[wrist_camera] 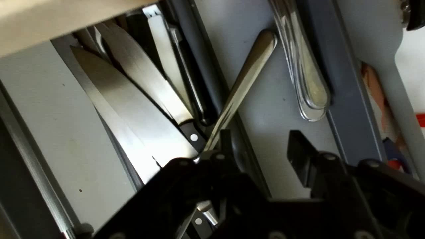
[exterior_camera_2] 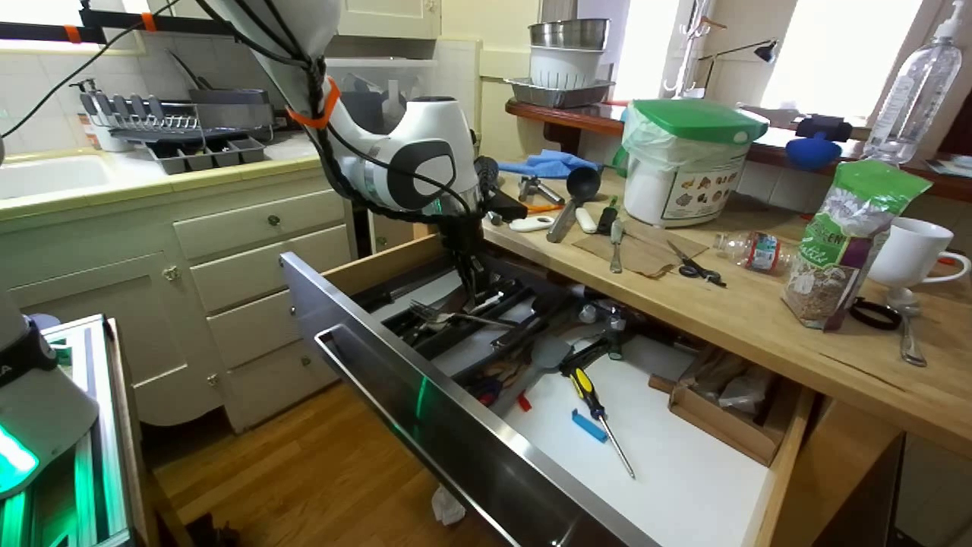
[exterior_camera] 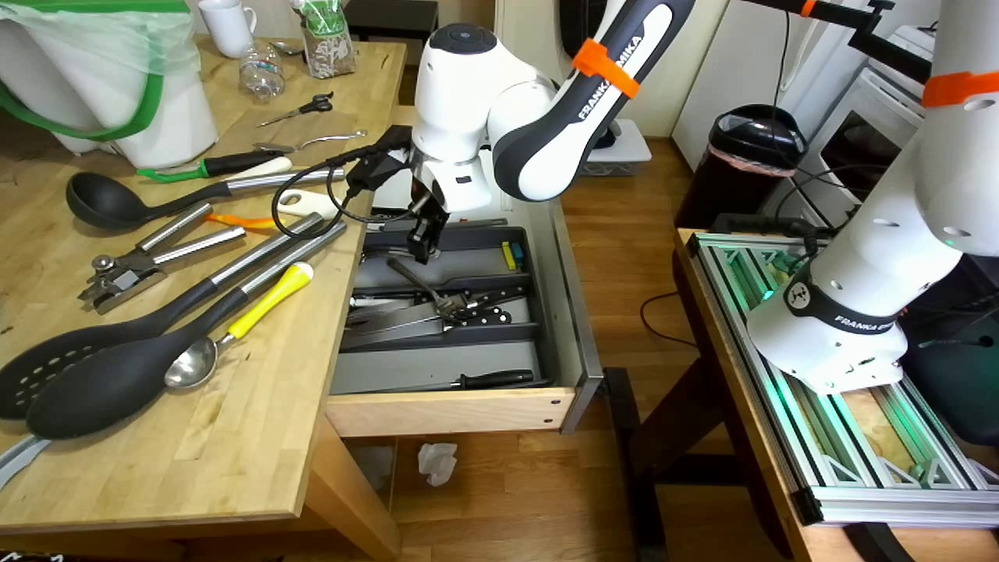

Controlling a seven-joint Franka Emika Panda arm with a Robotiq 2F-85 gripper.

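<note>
A metal fork (exterior_camera: 440,298) lies slantwise in the open drawer's grey cutlery organizer (exterior_camera: 535,323), its tines over the black-handled knives. In the wrist view the fork's handle (wrist_camera: 247,81) crosses a divider and passes beneath my left finger, which hides the part beyond. My gripper is open, with a clear gap between its fingertips and nothing held in it. Seen from outside, the gripper (exterior_camera: 426,245) hangs low over the organizer, close to the handle end of the fork. Several knives (wrist_camera: 135,115) fill the compartment to the left in the wrist view.
Nested spoon or fork handles (wrist_camera: 308,87) lie to the gripper's right. The drawer's front panel (exterior_camera_2: 437,401) and the wooden counter (exterior_camera: 271,412) bound the space. A screwdriver (exterior_camera_2: 588,392) lies on the drawer's white floor. Serving utensils cover the counter.
</note>
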